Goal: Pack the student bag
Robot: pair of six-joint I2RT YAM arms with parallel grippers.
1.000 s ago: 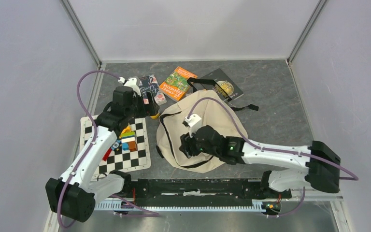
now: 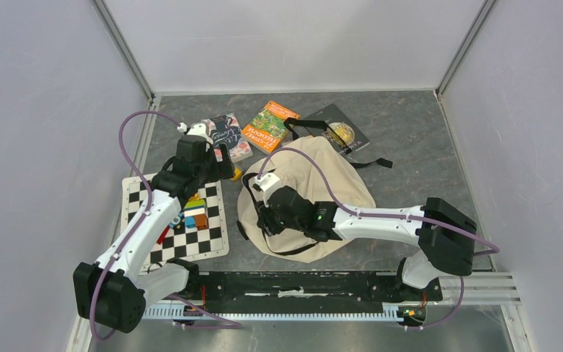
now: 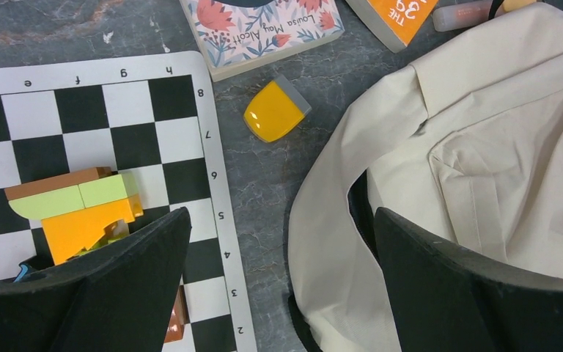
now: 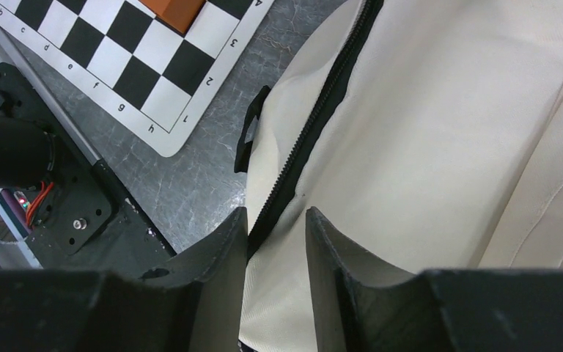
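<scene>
A cream canvas bag [image 2: 344, 191] with black straps and zipper lies open at the table's centre. My right gripper is over its left side, fingers apart at the zippered edge [image 4: 311, 117]; whether fabric sits between the tips is unclear. My left gripper stands open above the gap between chessboard and bag. Behind the bag lie a floral book [image 3: 264, 33], an orange book [image 2: 265, 126] and a dark book [image 2: 348, 125]. A yellow object [image 3: 273, 110] sits left of the bag.
The chessboard [image 3: 220, 191] at left holds several coloured blocks. Free table shows at the right [image 2: 414, 154]. Walls enclose the back and sides.
My right gripper has moved leftward across the bag to its zippered left edge. The left arm has shifted only slightly.
</scene>
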